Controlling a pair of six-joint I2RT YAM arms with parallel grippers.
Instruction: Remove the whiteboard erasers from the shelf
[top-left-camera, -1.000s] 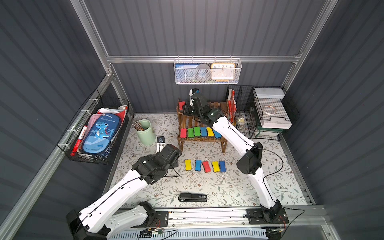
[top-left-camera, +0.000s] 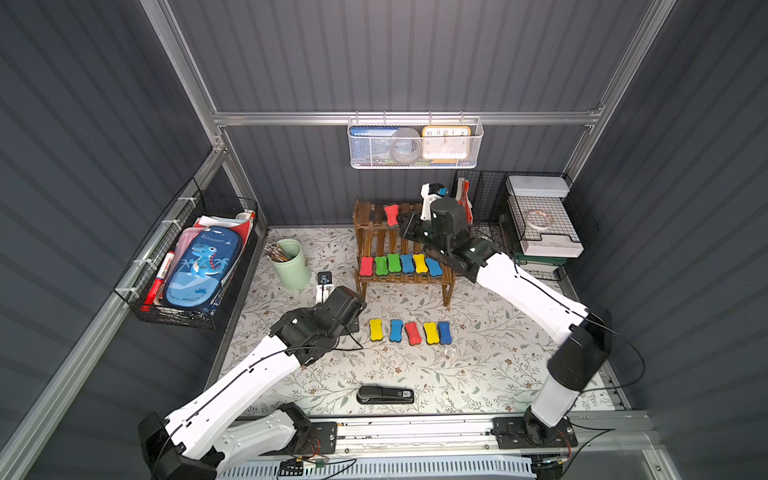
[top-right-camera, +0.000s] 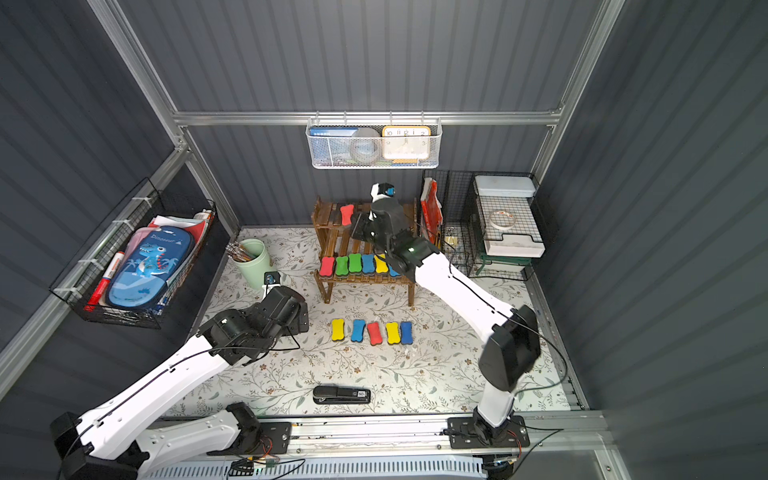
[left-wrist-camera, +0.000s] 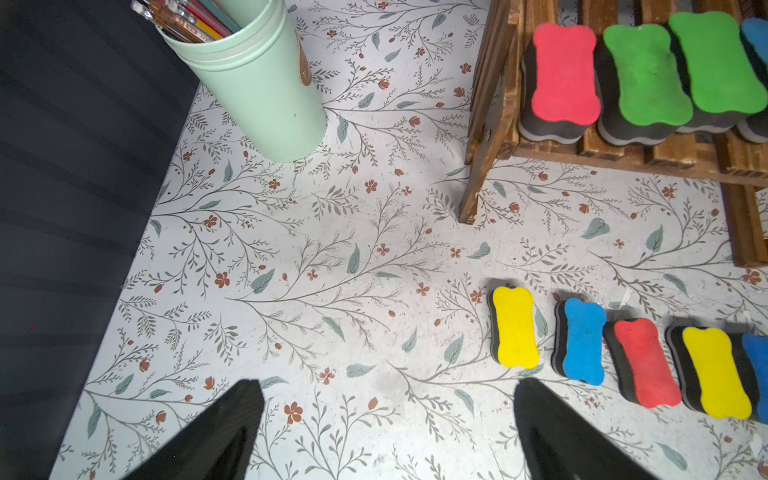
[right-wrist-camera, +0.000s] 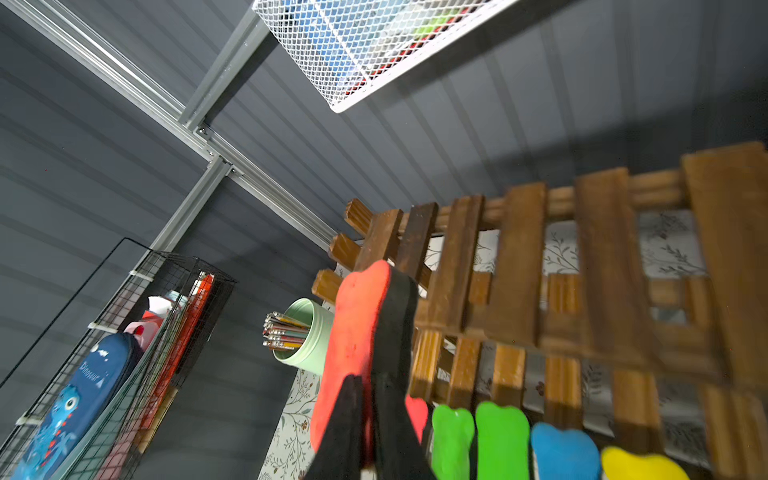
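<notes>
Gripped along its edges, a red eraser (right-wrist-camera: 349, 344) with a dark back is held by my right gripper, which is shut on it near the wooden shelf's (right-wrist-camera: 608, 272) upper tier. In the top left view this red eraser (top-left-camera: 391, 214) shows just left of the right arm. The shelf's lower tier bears a row of erasers: red (left-wrist-camera: 565, 76), green (left-wrist-camera: 646, 80), another green (left-wrist-camera: 716, 64), then blue and yellow ones. On the table lie a yellow (left-wrist-camera: 515, 328), a blue (left-wrist-camera: 581, 340) and a red eraser (left-wrist-camera: 645, 361), among others. My left gripper stands open, empty, above the table.
A green pencil cup (left-wrist-camera: 268, 88) stands left of the shelf. A stapler (top-left-camera: 385, 394) lies at the table's front. Wire baskets flank both sides, and a white mesh basket (top-left-camera: 415, 148) hangs on the back wall. Table at front left and right is clear.
My right gripper has moved right and away from the shelf's upper left end, carrying the red eraser along. The left arm has shifted only slightly.
</notes>
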